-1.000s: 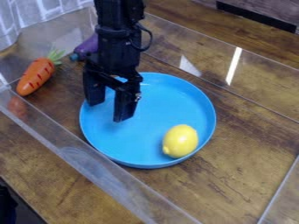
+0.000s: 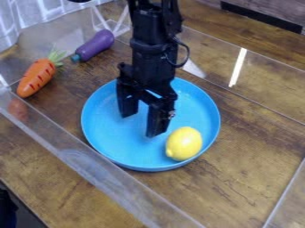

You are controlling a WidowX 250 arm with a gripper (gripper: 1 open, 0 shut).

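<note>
The black gripper (image 2: 145, 111) hangs over the middle-left part of a blue round plate (image 2: 119, 142), its fingers pointing down and spread open. A yellow lemon-like object (image 2: 184, 143) lies on the plate's right side, below and right of the gripper, apart from it. An orange carrot (image 2: 38, 77) with green top lies outside the plate at the upper left. A purple eggplant-like object (image 2: 94, 45) lies at the back left, left of the arm.
The wooden table (image 2: 244, 134) is clear to the right of the plate. Transparent walls or panels run along the left and front right edges.
The arm and gripper have moved steadily to the right over the plate, toward the yellow object's side. The plate and the objects stay where they were.
</note>
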